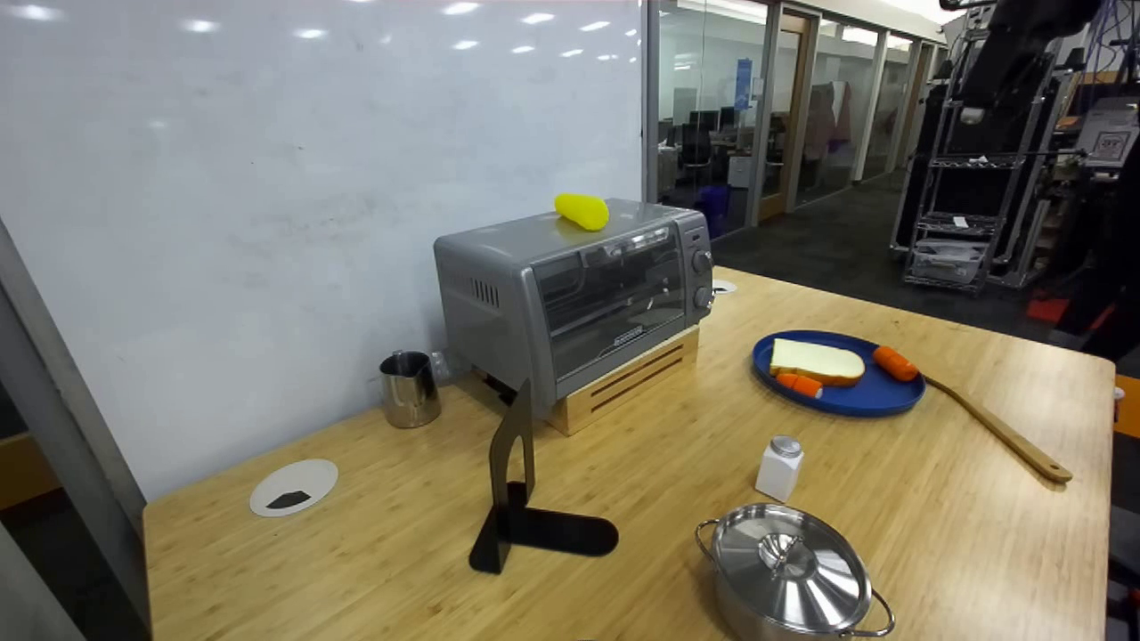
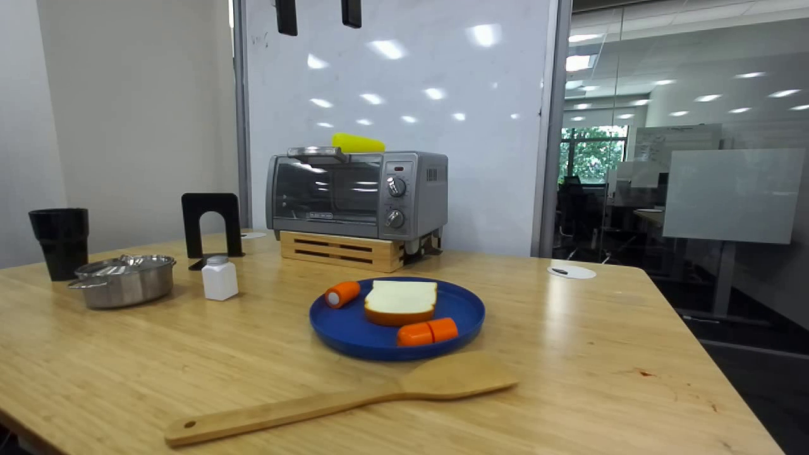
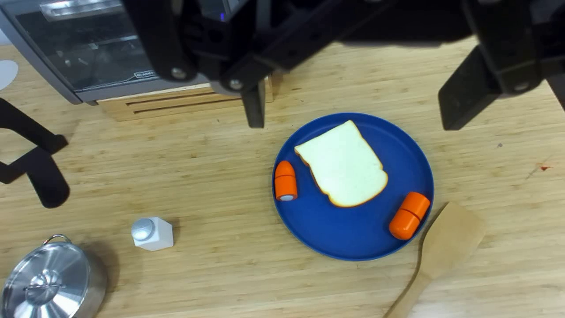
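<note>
My gripper stands open high above the table, its two dark fingers wide apart with nothing between them; the tips also show at the top of exterior view 2. Below it in the wrist view is a round blue plate [image 3: 339, 241]. A slice of bread [image 3: 347, 167] lies on the plate, with one orange carrot piece [image 3: 285, 181] to its left and another orange piece [image 3: 409, 215] at the lower right rim. A wooden spatula [image 2: 455, 376] rests on the table close beside the plate.
A grey toaster oven [image 1: 486, 283] on a wooden stand carries a yellow object [image 1: 582, 210] on top. A white shaker [image 1: 780, 468], lidded pot [image 1: 791, 566], black bookend [image 1: 556, 531], metal cup [image 1: 409, 390] and black tumbler [image 2: 62, 241] stand around. At the lower right of the plate is the wooden spatula.
</note>
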